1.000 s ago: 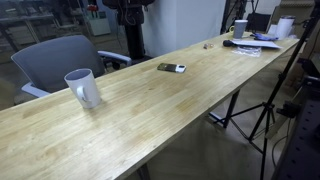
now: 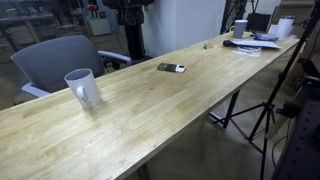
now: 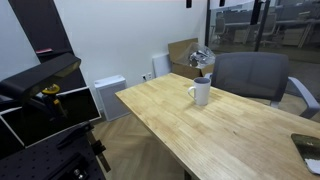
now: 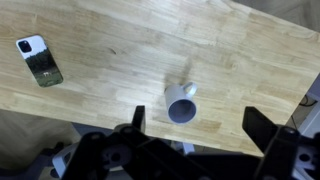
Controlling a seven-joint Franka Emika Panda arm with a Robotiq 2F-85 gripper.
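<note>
A white mug [image 2: 84, 88] stands upright on the wooden table, toward the left in exterior view 1 and near the middle in exterior view 2, where the mug [image 3: 202, 91] shows its handle. From above, the wrist view looks into the mug's dark mouth [image 4: 182, 110]. My gripper is open, its two dark fingers far apart at the bottom of that view, with the mug framed between them but well below. Nothing is held. A phone [image 4: 40, 61] lies flat on the table, apart from the mug.
An office chair stands at the table's far side. In exterior view 1, papers [image 2: 252, 42] and a dark cup [image 2: 240, 28] occupy the distant end. Bare wooden table [image 2: 140, 105] surrounds the mug. A tripod [image 2: 268, 105] stands beyond the near edge.
</note>
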